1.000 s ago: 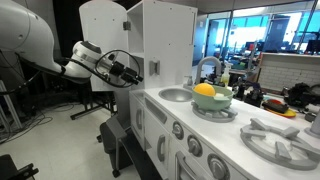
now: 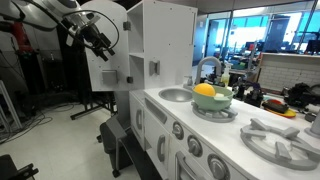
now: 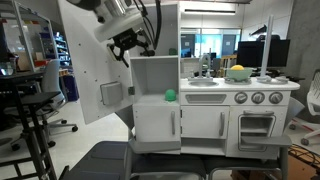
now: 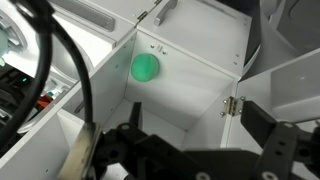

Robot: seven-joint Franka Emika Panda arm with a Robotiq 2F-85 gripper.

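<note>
My gripper [image 2: 107,50] hangs in the air in front of the tall white cabinet [image 2: 163,40], high above the floor. In the wrist view its dark fingers stand apart at the lower edge with nothing visible between them, so the gripper is open. A round green object [image 4: 145,67] rests inside the cabinet's white compartment, clear of the fingers. Exterior view 2 shows the same green object [image 3: 170,96] low in the open compartment; exterior view 1 does not show it.
The cabinet door [image 3: 100,60] stands swung open at the left. On the white counter are a sink [image 2: 177,95], a green bowl [image 2: 208,102] with an orange ball [image 2: 213,91] in it, and stove burners [image 2: 280,142]. Dark chairs or benches [image 3: 180,163] stand in front.
The arm and gripper have drawn back from the cabinet opening, moving up and to the left in exterior view 1. The counter items look unmoved.
</note>
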